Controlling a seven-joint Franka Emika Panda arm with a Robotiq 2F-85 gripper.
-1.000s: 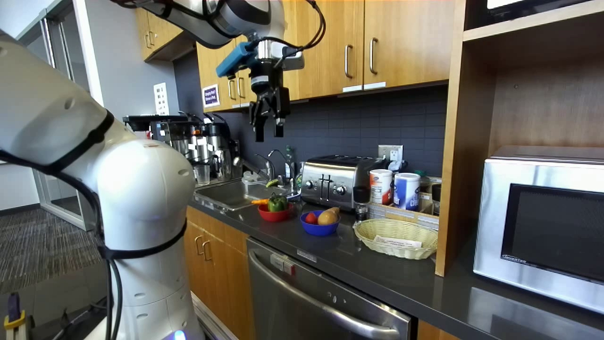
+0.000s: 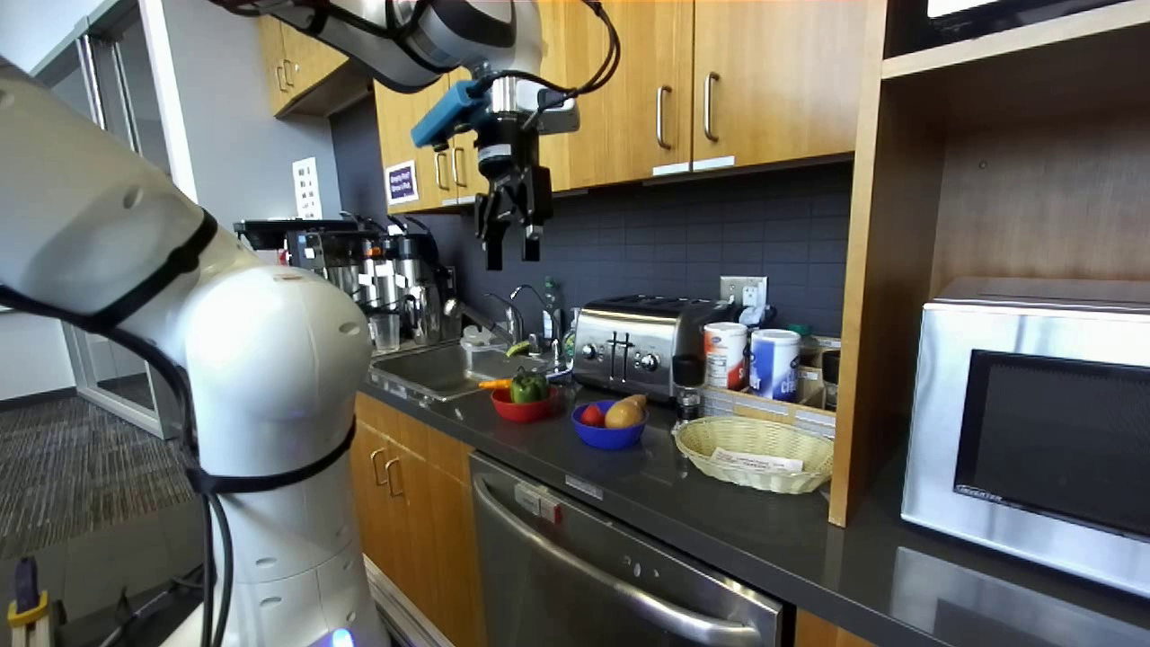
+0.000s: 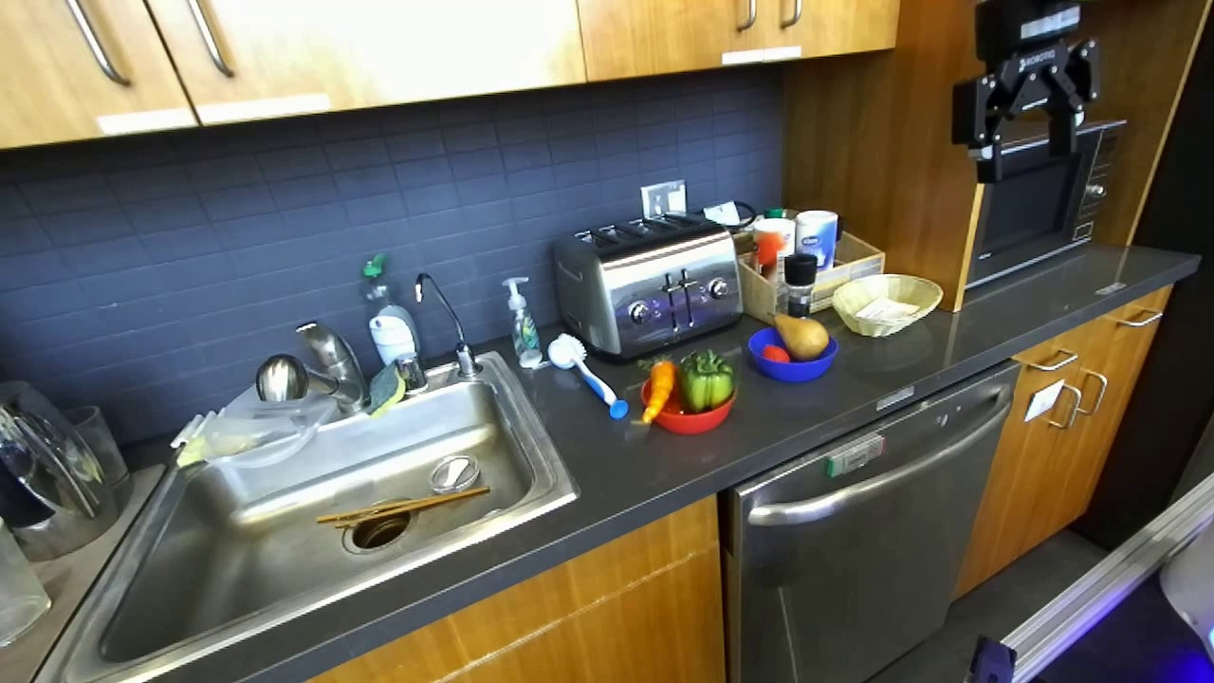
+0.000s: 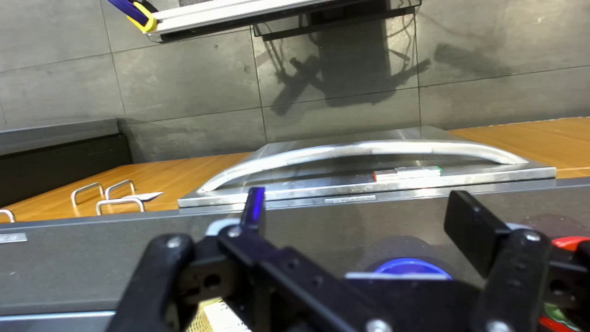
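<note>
My gripper hangs high above the counter, its two fingers spread apart and nothing between them. In the wrist view the open gripper looks down over the counter edge. A red bowl holds a carrot and a green pepper. To its right, a blue bowl has a red round item and a brown pear-shaped item in it. Farther along stands a pale woven basket with a paper slip inside.
A toaster stands behind the bowls, with a scrub brush left of the red one. The sink lies left and the microwave right. Bare counter runs along the front, above the dishwasher.
</note>
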